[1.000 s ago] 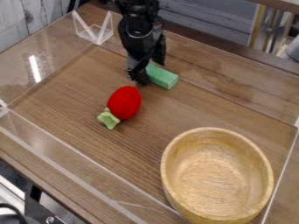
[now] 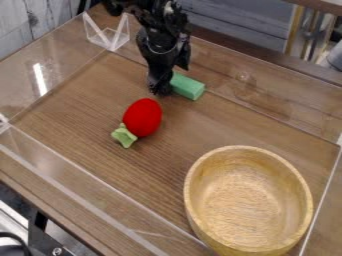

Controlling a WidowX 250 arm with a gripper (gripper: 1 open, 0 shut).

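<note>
My black gripper [image 2: 168, 84] comes down from the top of the view to the left end of a green block [image 2: 186, 89], its fingertips low beside and partly over it; whether they grip it is hard to tell. Below and to the left lies a red rounded object [image 2: 142, 117] with a pale green piece [image 2: 123, 134] at its lower end.
A large yellow round bowl [image 2: 247, 170] fills the lower right. A clear plastic piece [image 2: 107, 30] stands at the back left. The wooden table [image 2: 67, 120] is bare on the left, with edges at the back and right.
The gripper has shifted very slightly at the green block, which shows a little less of its left part. The red object and bowl are unmoved.
</note>
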